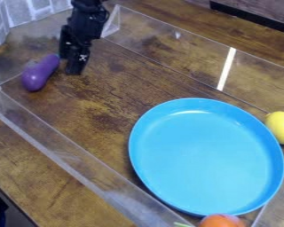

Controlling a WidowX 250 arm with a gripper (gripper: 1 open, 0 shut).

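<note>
The black gripper (74, 62) hangs at the upper left, just right of a purple eggplant toy (38, 74) lying on the wooden counter. Its fingers point down and appear open, with nothing visible between them. A large blue plate (206, 155) sits at the lower right.
A yellow fruit (280, 126) lies at the right edge, and an orange-red round thing (220, 221) is at the bottom edge below the plate. Clear low plastic walls border the counter. The middle of the counter is bare wood.
</note>
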